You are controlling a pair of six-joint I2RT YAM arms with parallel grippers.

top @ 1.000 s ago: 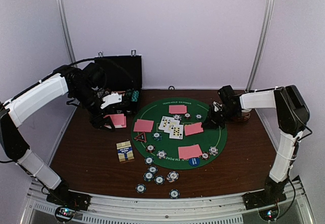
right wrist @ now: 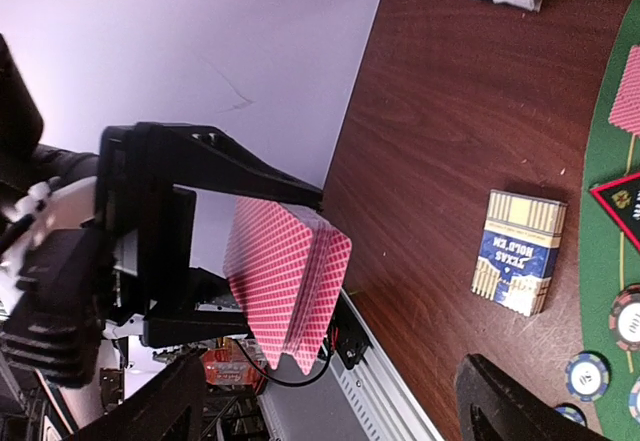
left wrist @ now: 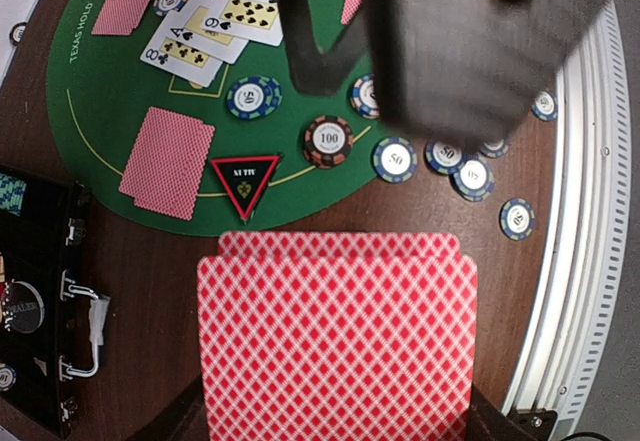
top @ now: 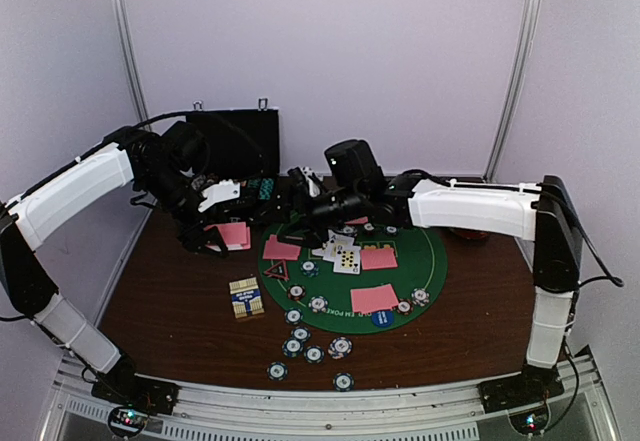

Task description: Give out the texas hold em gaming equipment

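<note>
My left gripper is shut on a deck of red-backed cards (left wrist: 335,351), held up left of the green poker mat (top: 425,256). Over the mat's far left part, my right gripper (top: 284,206) stands open, facing the deck, with nothing between its fingers. Red-backed card pairs (top: 374,299) lie around the mat. Several face-up cards (top: 347,260) overlap in its middle. Chips (left wrist: 327,141) are scattered on the mat and along its near-left edge. A triangular all-in marker (left wrist: 245,179) sits near the mat's left edge. The right arm partly hides the far side.
A card box (top: 246,299) lies flat left of the mat. At the back left an open black case (top: 240,136) holds chips. Part of a red saucer (top: 470,234) shows behind the right arm. The wood at the front right is bare.
My right arm has swung left from the mat's right edge to beside the left gripper. The card pair on the mat's right has straightened slightly. My left arm has stayed still.
</note>
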